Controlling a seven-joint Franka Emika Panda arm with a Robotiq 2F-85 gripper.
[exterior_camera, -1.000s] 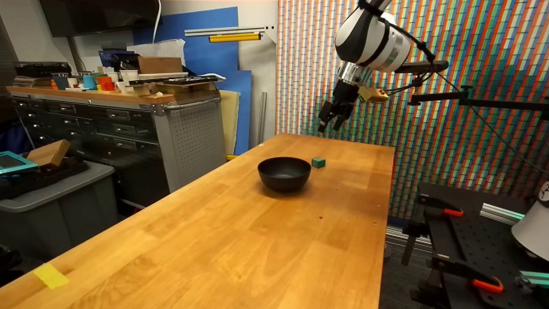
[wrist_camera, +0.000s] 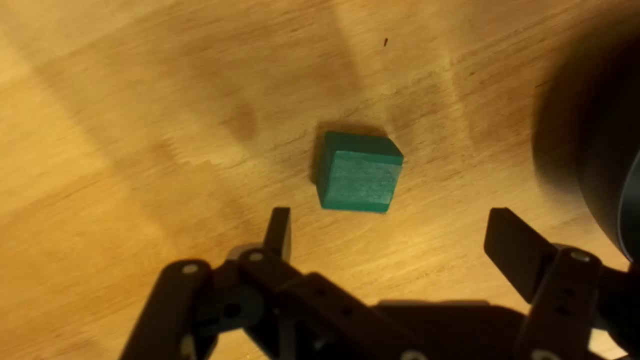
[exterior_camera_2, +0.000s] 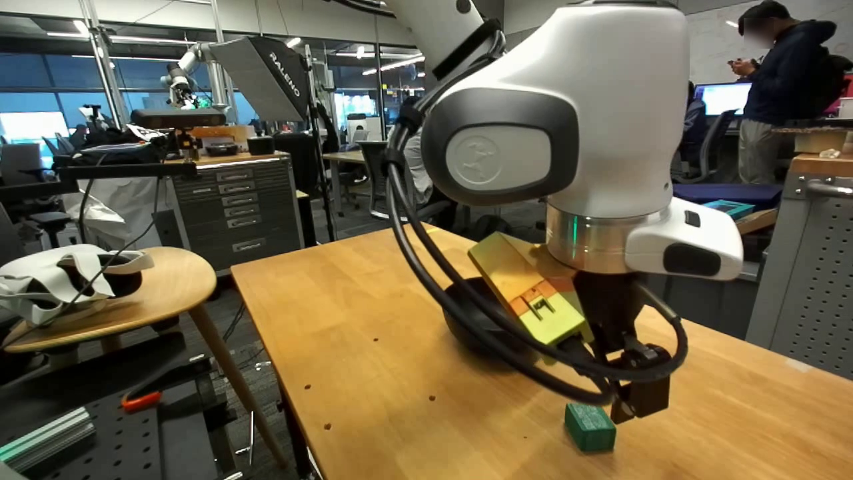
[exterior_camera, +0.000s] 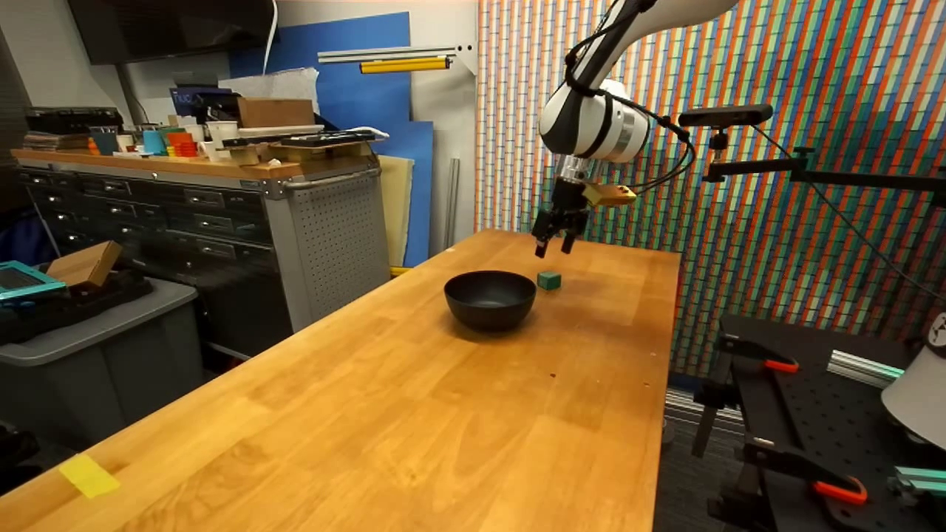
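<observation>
A small green block [wrist_camera: 361, 181] rests on the wooden table, close beside a black bowl [exterior_camera: 489, 301]. My gripper [exterior_camera: 554, 248] hangs above the tabletop near the block, pointing down. In the wrist view its two fingers [wrist_camera: 520, 252] stand wide apart with only bare wood between them; the block lies just beyond the line joining the fingertips. The second exterior view has the green block [exterior_camera_2: 590, 427] beside and below the gripper [exterior_camera_2: 632, 408], while the arm and its cables partly cover the bowl [exterior_camera_2: 480, 328].
Most of the table [exterior_camera: 381, 417] is bare, with a yellow tape strip [exterior_camera: 89, 475] at its near left corner. The bowl's edge comes close to one finger in the wrist view. A black side table with clamps [exterior_camera: 798, 425] stands off to the right.
In exterior view 1, my gripper has come down and leftward, closer to the block, and now points more steeply downward. The block and bowl are where they were.
</observation>
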